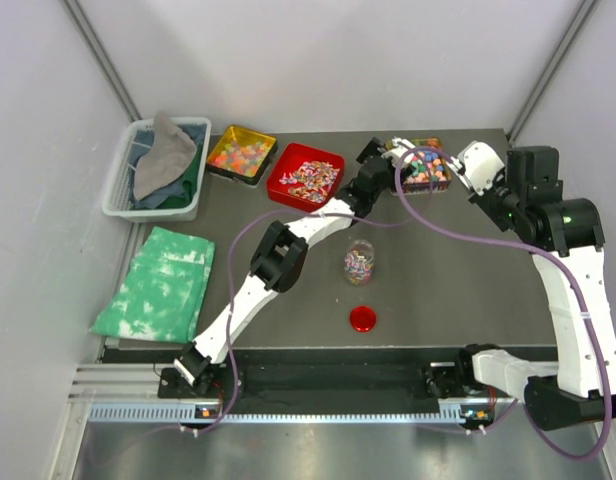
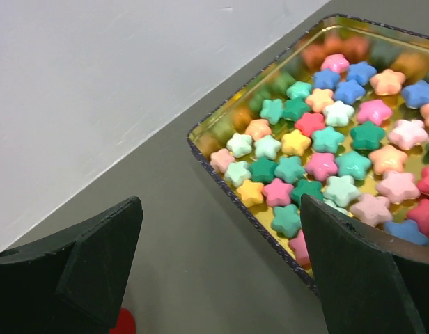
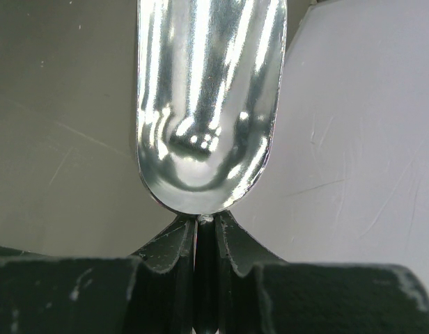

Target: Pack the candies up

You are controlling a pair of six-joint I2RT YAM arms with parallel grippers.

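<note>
My right gripper is shut on the shiny metal scoop (image 3: pixel 207 104), whose bowl looks empty in the right wrist view. Bare table lies beneath the scoop. In the left wrist view my left gripper stands open, nothing between its fingers. A dark-rimmed golden tray of star candies (image 2: pixel 319 153) fills that view's right side, partly covered by the right finger. From the top, this tray (image 1: pixel 447 186) is at the back right, partly hidden by the left gripper. A clear jar (image 1: pixel 359 262) with colourful candies stands mid-table; its red lid (image 1: pixel 363 319) lies in front.
A red tray (image 1: pixel 278 190) of wrapped candies and a yellow tray (image 1: pixel 231 132) of orange-toned candies stand at the back. A white basket (image 1: pixel 118 208) of cloths and a green cloth (image 1: pixel 158 285) occupy the left. The right half of the table is largely clear.
</note>
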